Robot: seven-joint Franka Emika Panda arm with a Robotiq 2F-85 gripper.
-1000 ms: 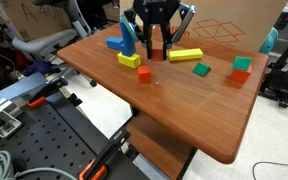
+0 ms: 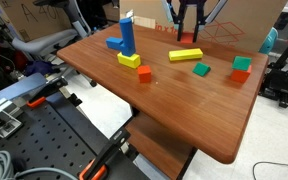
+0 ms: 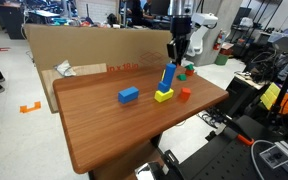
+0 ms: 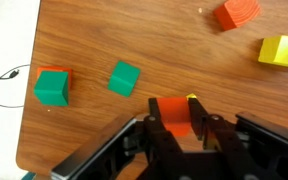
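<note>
My gripper is shut on a red block (image 4: 174, 112), which shows between its dark fingers in the wrist view. In exterior view 1 that held block (image 2: 187, 38) is at the back of the table, behind a long yellow bar (image 2: 184, 55); whether it touches the table I cannot tell. The gripper mostly covers the bar in the wrist view. A flat green block (image 4: 124, 78) lies nearby, and another green block (image 4: 52, 88) sits on an orange-red one near the table edge.
A tall blue block (image 2: 127, 37) stands by a yellow block (image 2: 130, 60), with a lying blue block (image 3: 129, 95) farther along. An orange-red block (image 2: 144, 74) rests in front. The table's near right part is bare.
My gripper, with the red block in it, has moved from near the tall blue block toward the back of the table, past the yellow bar. The other blocks have stayed put.
</note>
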